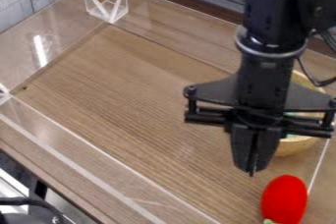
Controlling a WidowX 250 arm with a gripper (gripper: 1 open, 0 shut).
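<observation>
My black gripper (251, 151) hangs over the right part of the wooden table, shut, with nothing visible between its fingers. Behind it, mostly hidden, is a light wooden bowl (308, 141). A red object (285, 200) lies at the bottom right, below and to the right of the fingertips and apart from them.
The left and middle of the table are clear. A small clear plastic piece (106, 2) stands at the far top left edge. Cables hang at the lower left corner.
</observation>
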